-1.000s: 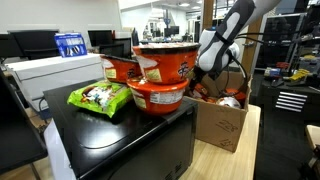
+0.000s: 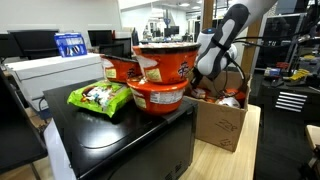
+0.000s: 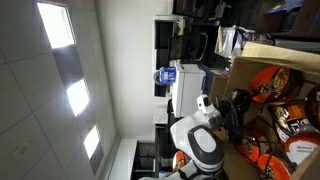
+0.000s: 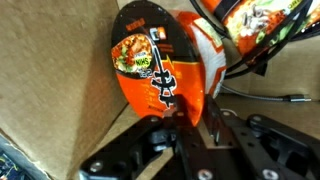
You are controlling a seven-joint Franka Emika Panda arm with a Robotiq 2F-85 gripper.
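Observation:
In the wrist view an orange noodle cup (image 4: 155,60) with a black printed label lies against the inner cardboard wall. My gripper reaches in from the bottom of that view, its dark fingertips at the cup's lower right edge. Whether the fingers hold that edge is unclear. In exterior view 1 the white arm bends down into the cardboard box (image 2: 218,124), and the fingers are hidden there. Several red and orange packages (image 3: 292,120) lie in the same box in exterior view 2.
Black cables run beside the cup in the wrist view. Large red tubs (image 2: 160,97) and a green snack bag (image 2: 100,97) stand on a black surface (image 2: 110,135) at the near left. A blue-and-white box (image 2: 70,45) sits farther back.
The arm over the box has shifted slightly in exterior view 1, and its upper part looks a little higher. The tubs and green bag have not moved.

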